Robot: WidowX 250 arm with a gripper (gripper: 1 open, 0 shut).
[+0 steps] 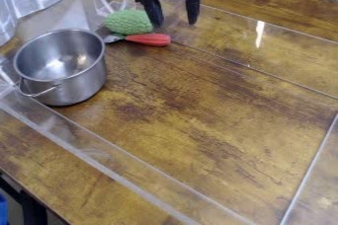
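Observation:
The black gripper (172, 12) hangs at the top centre, its two fingers apart and pointing down, with nothing seen between them. Left of it lies a green textured object (126, 22), and just below that a red object (150, 39) with a thin handle-like end reaching left. A large steel pot (61, 67) with a wire handle stands at the left.
The wooden table (199, 130) is clear across the centre, right and front. Clear panels or edges run along the left and right sides, and a pale wall stands at the top left.

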